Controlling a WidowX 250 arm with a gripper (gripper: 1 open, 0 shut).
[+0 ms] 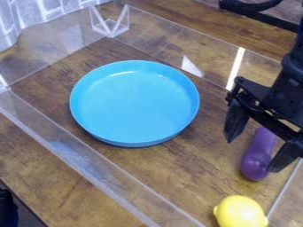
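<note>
My black gripper (pixel 257 138) is at the right side, open, its fingers lowered on either side of the upper end of a purple eggplant (pixel 257 159). A yellow lemon (pixel 240 212) lies below the eggplant near the bottom edge. Left of the gripper is an empty blue round tray (pixel 133 99). Whether the fingers touch the eggplant or the board cannot be told.
Clear plastic walls (pixel 59 151) border the wooden work surface (pixel 142 173) around the tray and objects. Bare wood lies below and left of the tray.
</note>
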